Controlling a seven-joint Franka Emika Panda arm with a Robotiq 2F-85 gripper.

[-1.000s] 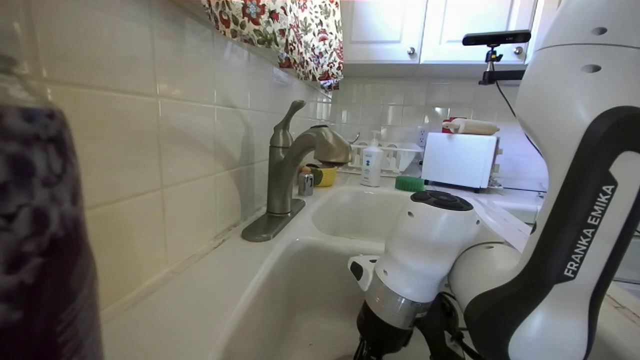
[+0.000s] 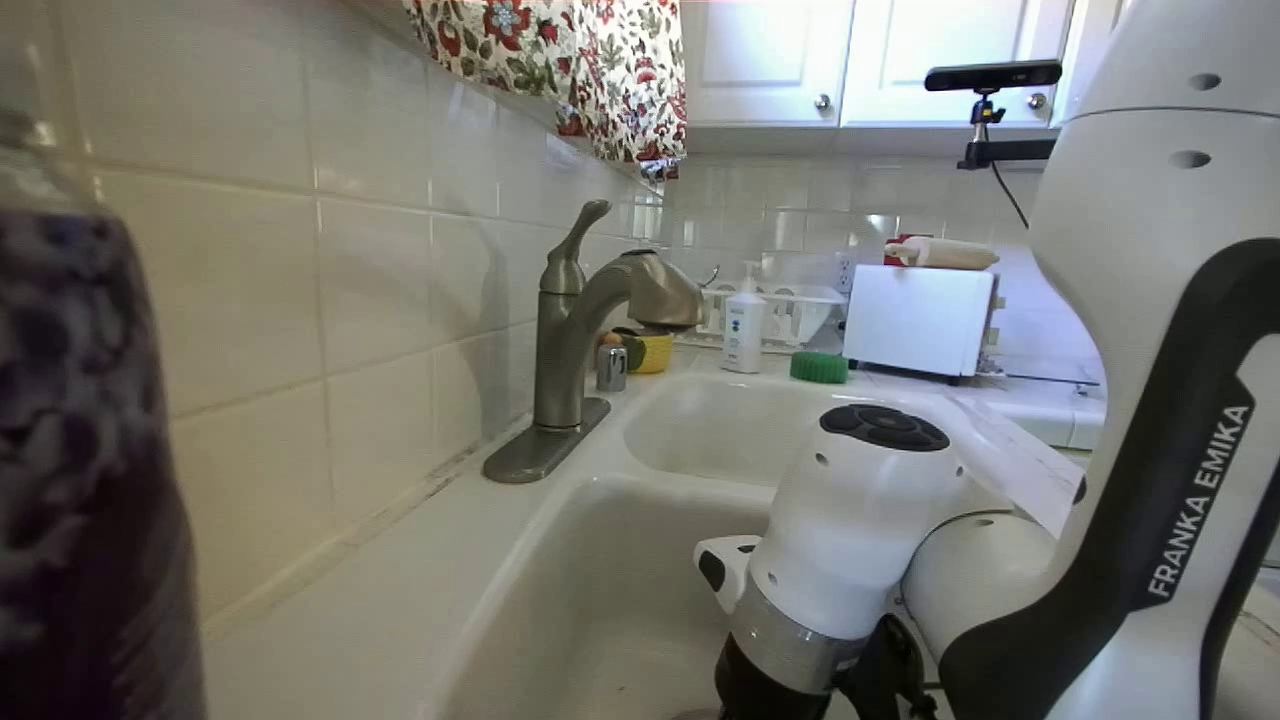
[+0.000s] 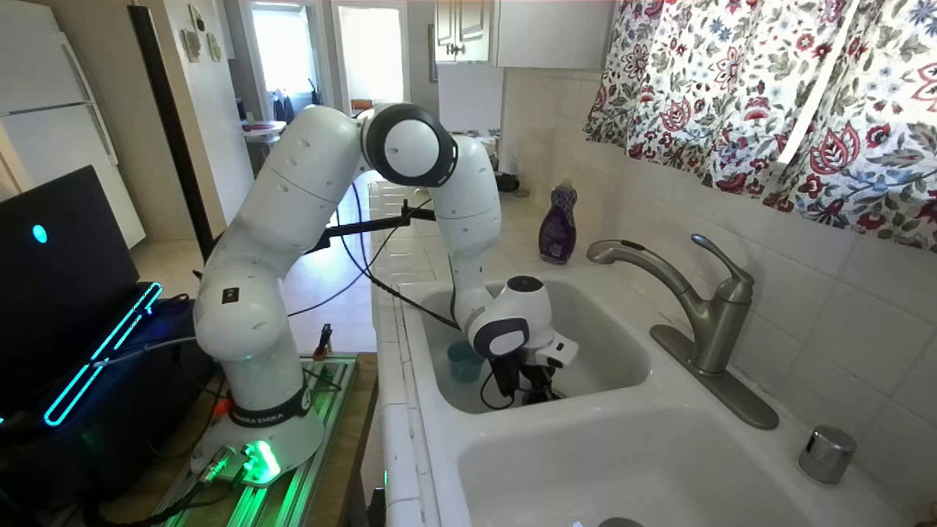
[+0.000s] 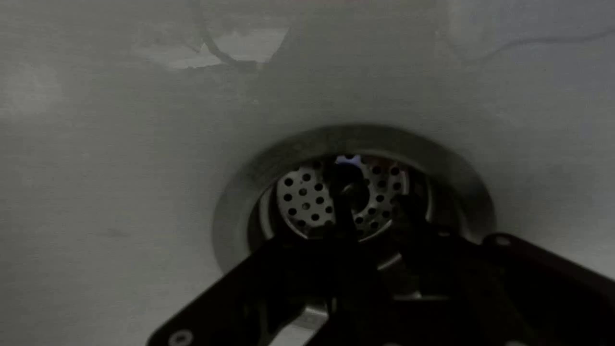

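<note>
A perforated metal strainer (image 4: 305,199) sits in the round drain (image 4: 236,202) on the sink floor in the wrist view. My gripper reaches down over the drain, its dark fingers (image 4: 343,216) a little apart. One fingertip lies across the strainer's centre, near a small knob (image 4: 354,196). Shadow hides whether the fingers touch that knob. In exterior view 2 the gripper (image 3: 529,397) is low inside the far basin (image 3: 606,351), and its tips are hard to make out there.
A blue cup (image 3: 465,361) stands in the same basin, beside the gripper. The faucet (image 3: 703,316) rises at the sink's wall side. A purple bottle (image 3: 558,224) stands on the counter behind. The near basin (image 3: 562,465) looks free of objects.
The arm has moved downward, carrying my gripper deeper into the basin.
</note>
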